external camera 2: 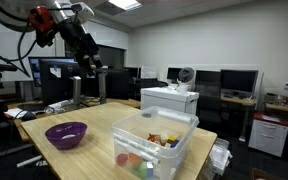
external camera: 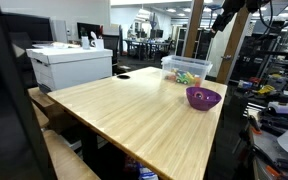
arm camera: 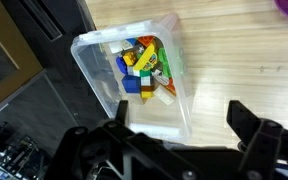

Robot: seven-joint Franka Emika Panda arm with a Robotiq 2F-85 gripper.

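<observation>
In the wrist view a clear plastic bin [arm camera: 186, 95] stands below the gripper, with colourful blocks [arm camera: 144, 68] heaped toward one end. My gripper is open, its two black fingers wide apart with nothing between them. It hangs high over the table, as exterior view 2 also shows with the gripper [external camera 2: 94, 66] above and to the left of the bin [external camera 2: 154, 140]. A purple bowl [external camera 2: 66, 135] rests on the table to the left of the bin. In exterior view 1 the bowl [external camera: 203, 98] sits near the table's right edge, with something small inside.
The wooden table [external camera: 134, 105] is bare across its middle and near end. A small black object [external camera: 123, 76] lies at its far side. Behind it stands a white cabinet [external camera: 74, 68]. Beyond the bin, the table's edge drops to dark floor [arm camera: 44, 90].
</observation>
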